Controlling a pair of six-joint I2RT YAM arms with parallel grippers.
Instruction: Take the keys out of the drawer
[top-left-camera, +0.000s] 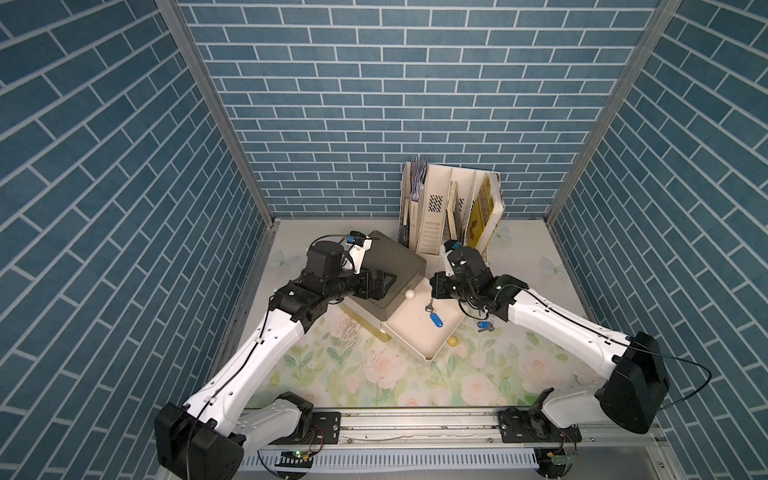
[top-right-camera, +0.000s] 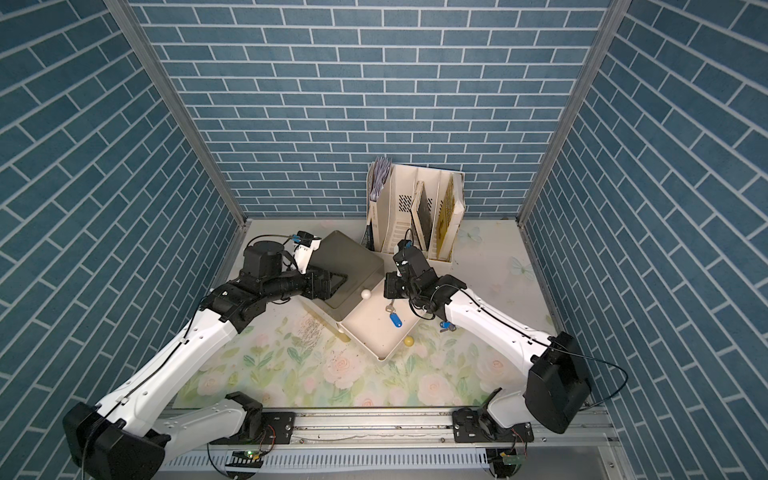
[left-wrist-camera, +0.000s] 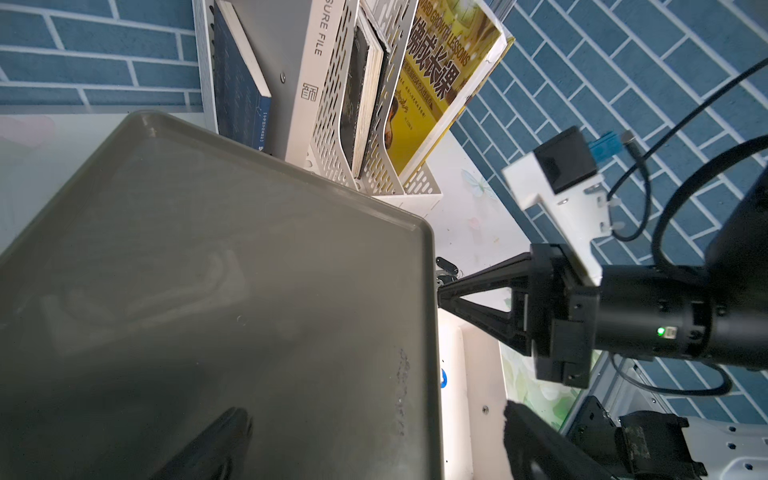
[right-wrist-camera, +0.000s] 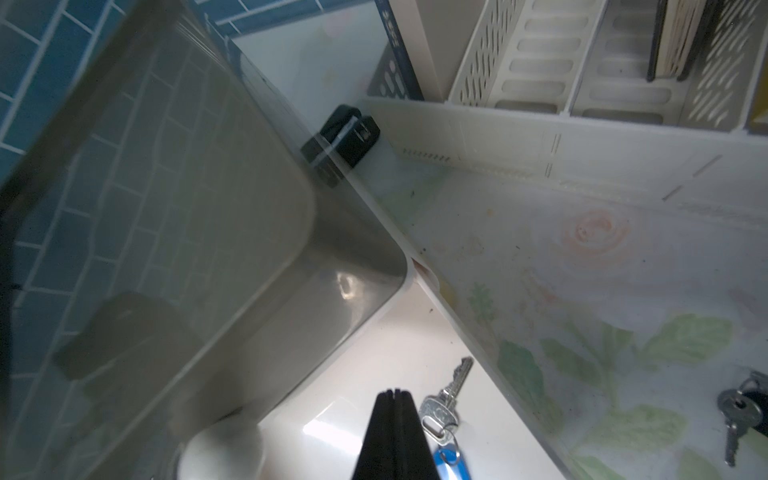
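The pale drawer (top-left-camera: 412, 340) stands pulled out from a dark grey cabinet (top-left-camera: 392, 265). On its floor lies a set of keys (right-wrist-camera: 448, 404) with a blue tag (top-left-camera: 435, 319); a white ball (top-left-camera: 409, 294) rests close to the cabinet. Over the drawer, my right gripper is shut with nothing visible between its fingers, beside the keys in its wrist view and apart from them as far as shows. My left gripper is open above the cabinet top, its fingers wide apart and empty.
Another key set (top-left-camera: 485, 325) lies on the table right of the drawer, near a yellow ball (top-left-camera: 453, 341). A white file rack (top-left-camera: 432, 232) with books stands behind. A black object (right-wrist-camera: 352, 136) lies behind the cabinet. The front table is clear.
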